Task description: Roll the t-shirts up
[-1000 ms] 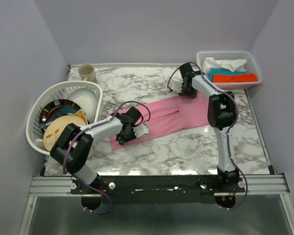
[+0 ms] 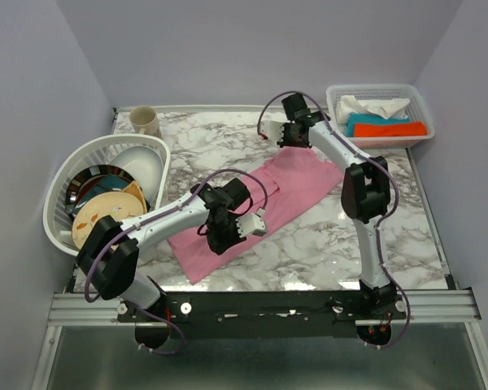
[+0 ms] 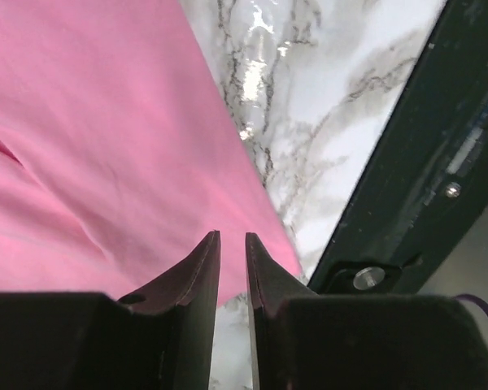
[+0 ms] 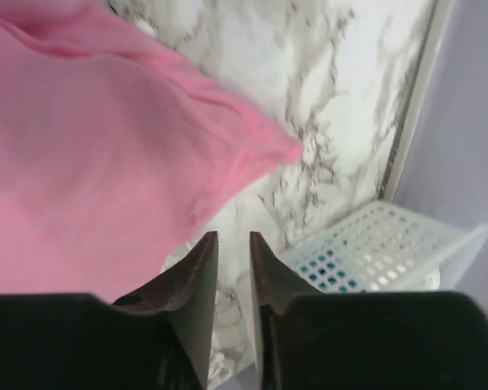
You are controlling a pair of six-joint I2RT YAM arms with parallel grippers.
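A pink t-shirt (image 2: 264, 207) lies as a long diagonal strip on the marble table, with a few folds in it. Over its near-left end hovers my left gripper (image 2: 257, 223); in the left wrist view its fingertips (image 3: 212, 240) stand slightly apart with only cloth and table behind them. Close to the shirt's far end is my right gripper (image 2: 268, 132), its fingertips (image 4: 208, 244) also apart and holding nothing. The pink cloth (image 4: 106, 162) spreads to the left of these fingers and ends in a corner. Parts of the shirt are hidden beneath both arms.
A white basket (image 2: 374, 141) at the back right holds folded white, blue and orange cloths. On the left, a white basket (image 2: 55, 195) contains dishes, with a beige cup (image 2: 145, 120) behind it. The table's right front is bare.
The shirt's strip has shifted left and towards the front. My left gripper moved right; my right gripper moved left and farther away.
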